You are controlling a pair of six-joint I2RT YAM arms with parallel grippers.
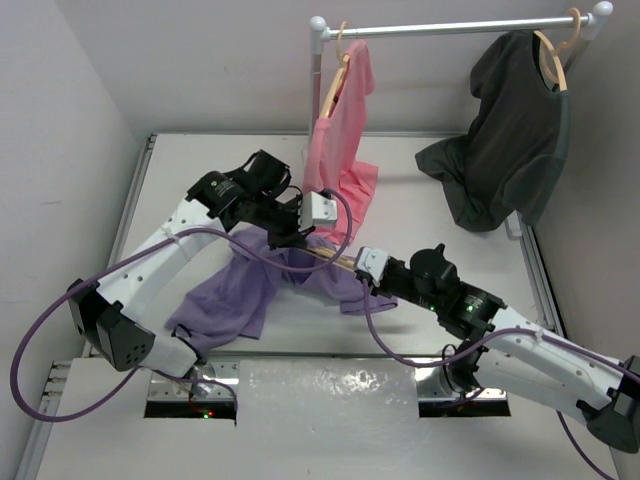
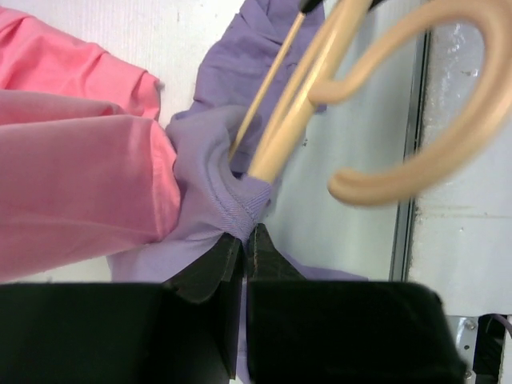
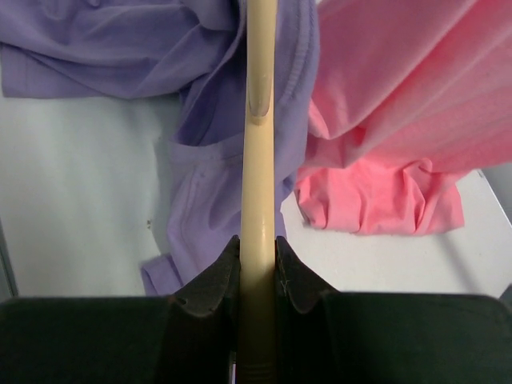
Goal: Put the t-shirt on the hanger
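The purple t-shirt (image 1: 235, 300) lies bunched on the table, partly lifted near its neck. My left gripper is shut on a thin fold of the purple cloth (image 2: 212, 172). One end of the wooden hanger (image 2: 308, 104) reaches into the shirt's opening beside that fold, its hook standing off to the right in the left wrist view. With its fingers closed around a bar of the hanger (image 3: 258, 184), my right gripper holds it over the shirt. From above, the grippers' tips are partly hidden by the arms.
A pink shirt (image 1: 345, 130) hangs on the rack just behind the left gripper, close to it. The dark shirt (image 1: 510, 130) hangs at the right end of the rail (image 1: 450, 28). Bare table (image 1: 470, 270) shows at right.
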